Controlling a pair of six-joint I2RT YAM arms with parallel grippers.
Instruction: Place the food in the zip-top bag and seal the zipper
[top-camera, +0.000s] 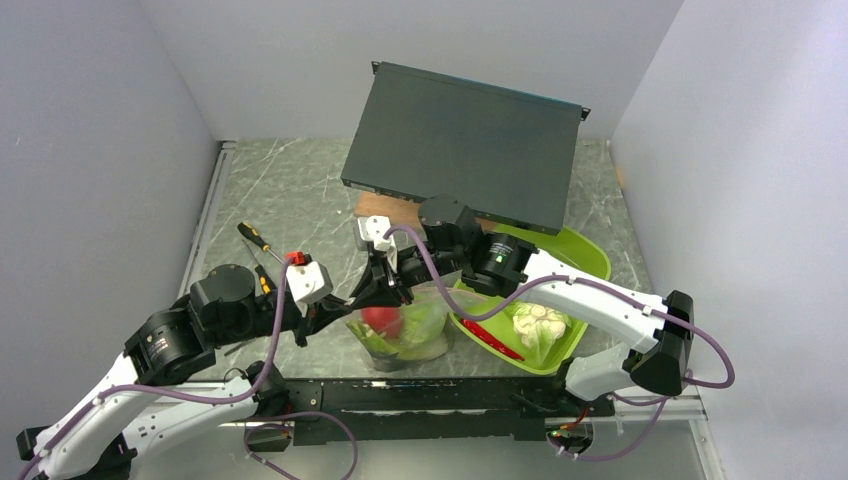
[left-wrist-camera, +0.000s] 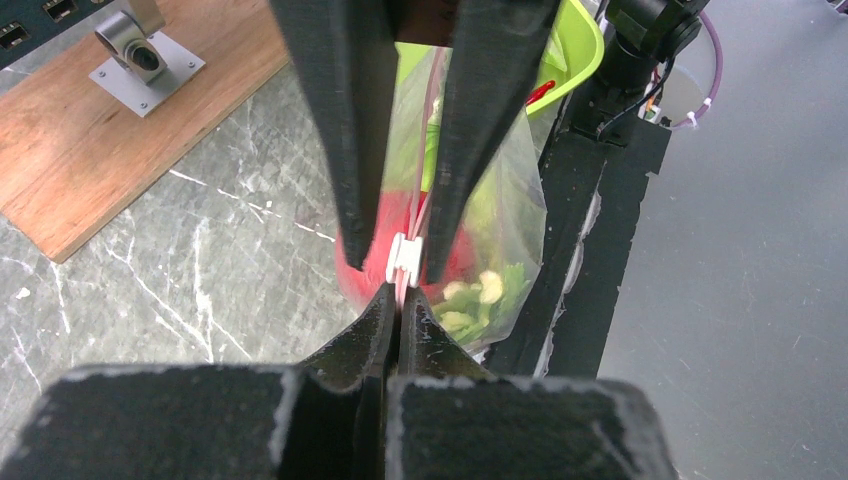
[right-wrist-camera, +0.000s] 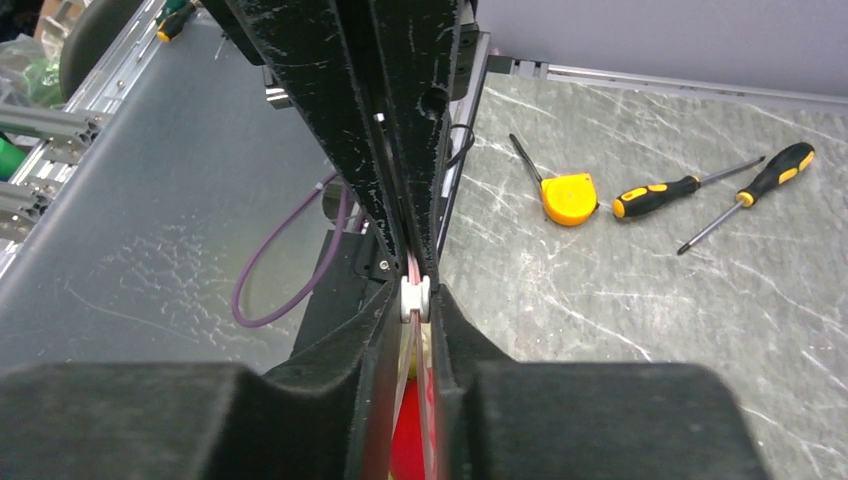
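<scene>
The clear zip top bag (top-camera: 432, 343) stands on the table in the middle, with a red item (top-camera: 382, 320) and green leafy food inside. Pinched on its zip edge, my left gripper is shut, and a pink strip of the zip runs out from its tips. Just beyond those tips sits the white zip slider (left-wrist-camera: 404, 258). My right gripper has a finger on each side of the slider; the left wrist view shows gaps between its fingers and the slider, so it is part open.
A green tray (top-camera: 590, 262) holding cauliflower (top-camera: 538, 326) and a red chili (top-camera: 492, 340) is at the right, under the right arm. Behind stands a dark box (top-camera: 465, 140) over a wooden board (left-wrist-camera: 110, 110). Screwdrivers (right-wrist-camera: 655, 197) and a yellow tape measure (right-wrist-camera: 570, 199) lie at the left.
</scene>
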